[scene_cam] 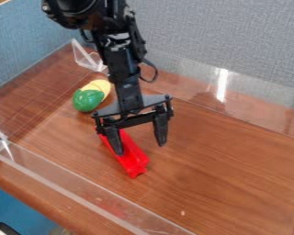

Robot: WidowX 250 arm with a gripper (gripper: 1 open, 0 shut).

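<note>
My gripper (139, 138) hangs open over the upper end of a red bar (130, 161), one finger at the bar and the other to its right over bare wood. The bar lies flat on the wooden surface (217, 174), its upper part partly hidden behind the gripper.
A green round object (87, 100) and a pale yellow one (96, 87) lie behind the arm at the left. Clear low walls edge the wooden surface. The right side of the surface is free.
</note>
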